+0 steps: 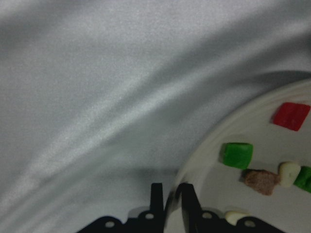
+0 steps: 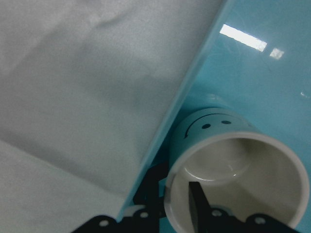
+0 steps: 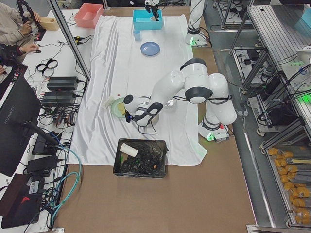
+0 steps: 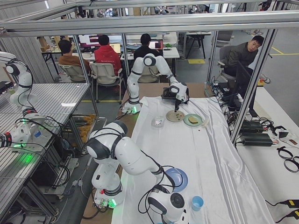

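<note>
My left gripper is over the rim of a beige plate [image 4: 174, 116] that holds red and green cubes, a brown piece and pale pieces [image 1: 289, 172]. Whether it grips that rim is unclear. The green plate [image 4: 193, 120] with a yellow item sits beside it. My right gripper is at the near wall of the blue bin [image 2: 272, 87], its fingers at the rim of a cup [image 2: 233, 160] with a smiley face standing upright inside; they are not closed on it.
A blue plate [image 3: 150, 48] and blue cup [image 3: 137, 35] stand on the white cloth. A clear container [image 4: 158, 122] is beside the beige plate. A black bin [image 3: 140, 160] is at the near edge. The middle of the cloth is clear.
</note>
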